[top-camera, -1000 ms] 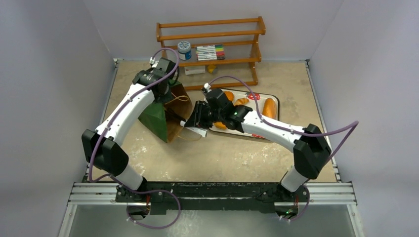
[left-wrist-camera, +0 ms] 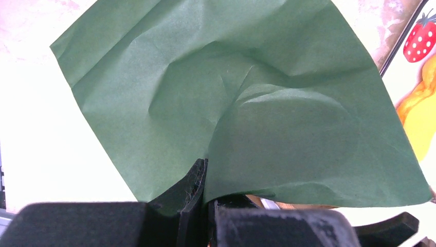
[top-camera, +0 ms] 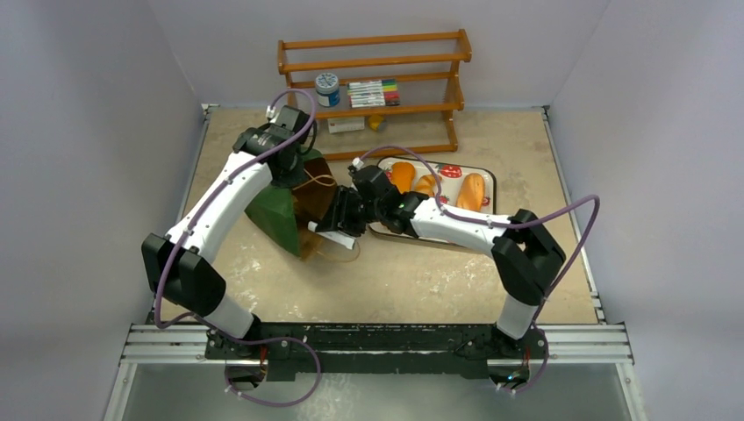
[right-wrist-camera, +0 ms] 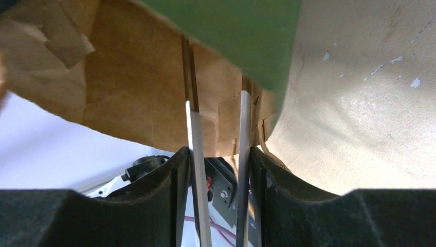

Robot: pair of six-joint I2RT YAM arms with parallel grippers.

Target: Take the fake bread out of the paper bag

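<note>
The paper bag (top-camera: 272, 215), green outside and brown inside, lies on its side with its mouth facing right. My left gripper is shut on the edge of its green paper (left-wrist-camera: 288, 149). White-handled tongs (right-wrist-camera: 194, 134) sit between the fingers of my right gripper, their two arms spread apart. Their darker tips reach into the bag's brown interior (right-wrist-camera: 133, 87), under a green flap. No bread shows inside the bag; its depth is hidden. On the tray lie an orange piece (top-camera: 403, 175), a croissant (top-camera: 426, 185) and a long loaf (top-camera: 471, 191).
The strawberry-patterned tray (top-camera: 494, 186) stands right of the bag, partly beneath my right arm. Behind is a wooden rack (top-camera: 368, 111) with a jar (top-camera: 327, 88) and markers (top-camera: 373, 93). Twine handles (top-camera: 322, 178) loop from the bag's mouth. The front of the table is clear.
My right gripper has moved left with the tongs, bringing them farther into the bag's mouth. The left arm and the bag have stayed nearly in place.
</note>
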